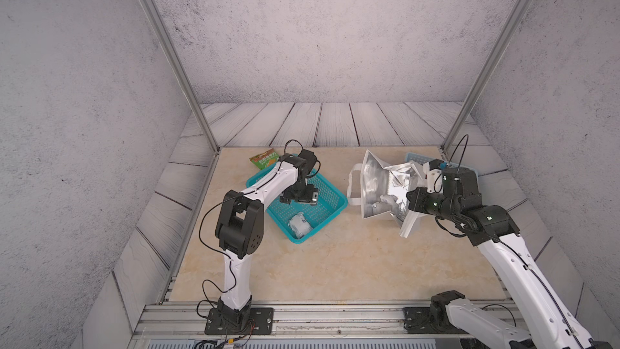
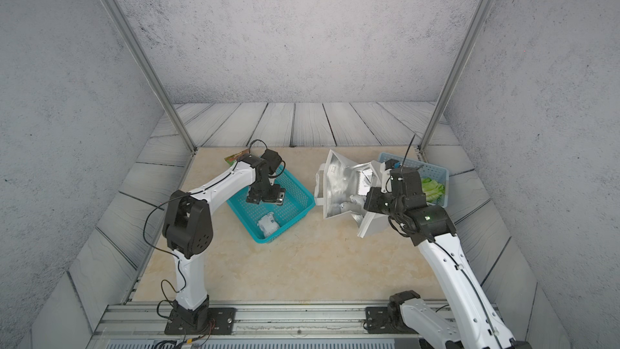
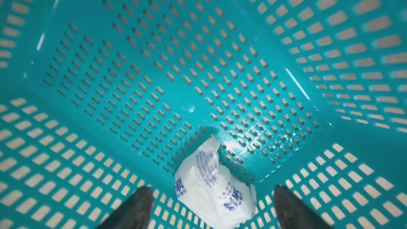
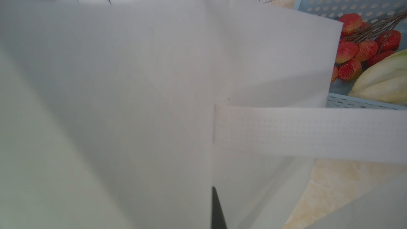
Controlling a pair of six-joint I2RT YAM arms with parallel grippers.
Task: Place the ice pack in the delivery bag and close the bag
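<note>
A white ice pack with blue print lies on the floor of the turquoise basket, near its front end. My left gripper hangs above it inside the basket, fingers apart on either side in the left wrist view, holding nothing. The silver-lined delivery bag stands to the right, mouth open toward the viewer, with some whitish item inside. My right gripper is at the bag's right edge; its tips are mostly hidden, and white bag fabric fills much of its wrist view.
A green and orange packet lies behind the basket. A pale blue basket with red fruit and green produce stands behind the bag on the right. The front of the table is clear.
</note>
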